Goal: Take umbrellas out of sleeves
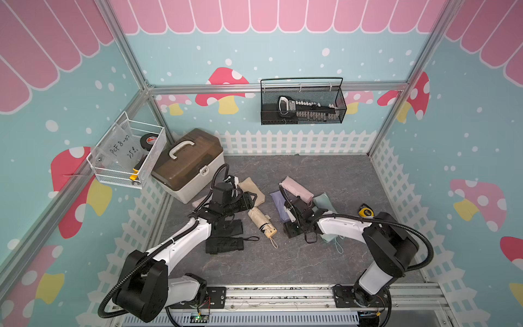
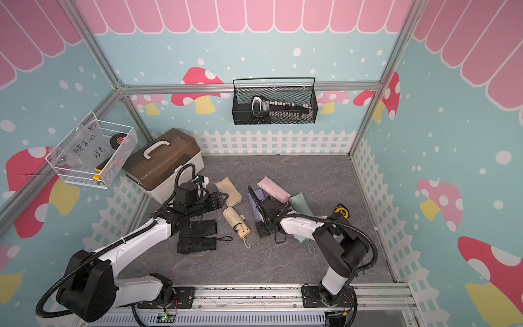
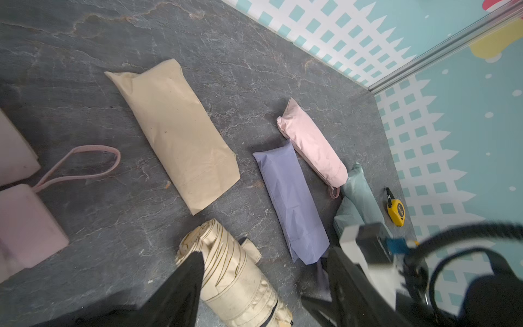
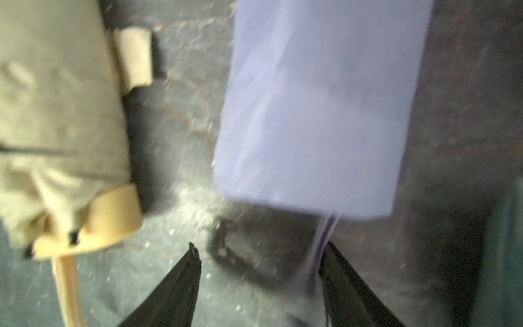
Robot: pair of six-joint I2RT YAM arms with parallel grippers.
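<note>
A purple sleeved umbrella (image 4: 321, 120) lies on the grey floor, a thin strap (image 4: 321, 234) trailing from its near end. My right gripper is low at that end, fingers apart, the strap beside its right finger. An unsleeved beige umbrella (image 3: 234, 278) lies to the left of it, below my open left gripper. An empty-looking beige sleeve (image 3: 169, 130), a pink umbrella (image 3: 310, 141), teal items (image 3: 365, 201) and black items (image 1: 223, 245) lie around them. Part of another pink umbrella (image 3: 32, 229) shows at left.
A lidded toolbox (image 1: 188, 163) stands back left, below a white wire basket (image 1: 109, 174). A black basket (image 1: 302, 117) hangs on the back wall. A yellow tape measure (image 3: 396, 212) lies right. The back floor is fairly clear.
</note>
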